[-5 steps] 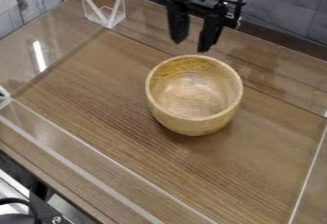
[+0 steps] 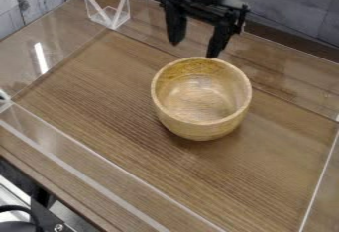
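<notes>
The dark robot arm [image 2: 203,8] hangs at the top centre, its gripper [image 2: 196,46] above and just behind the rim of a pale yellow bowl [image 2: 201,117] that stands on the wooden table. The gripper's two black fingers are spread apart, open, with nothing seen between them. The bowl looks empty.
A clear plastic bracket [image 2: 109,10] stands at the back left. The wooden table [image 2: 93,127] is bare to the left, right and front of the bowl. Cables show at the lower left corner.
The gripper has shifted slightly forward and changed its angle over the back of the bowl. The bowl has not visibly moved.
</notes>
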